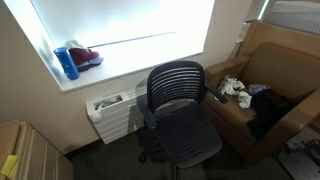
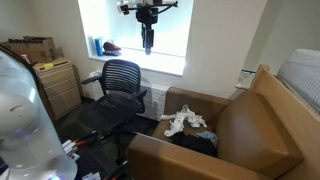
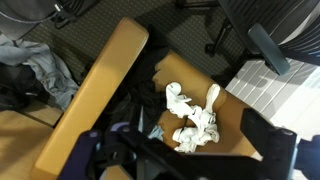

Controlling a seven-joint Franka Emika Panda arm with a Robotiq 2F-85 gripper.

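Note:
White cloths lie crumpled on the seat of a brown couch, with a dark cloth beside them. In exterior view 2 the same white cloths show on the seat, the dark cloth nearer the front. Looking down from above, the wrist view has the white cloths between the dark fingers of my gripper, well below them. Those fingers stand wide apart along the bottom of that view. Nothing appears held; the gripper is open. Dark arm parts hang high near the window.
A black swivel chair stands left of the couch. On the windowsill are a blue bottle and a dark red item. Below it sits a white wall unit. Cardboard boxes rest on a cabinet at the left.

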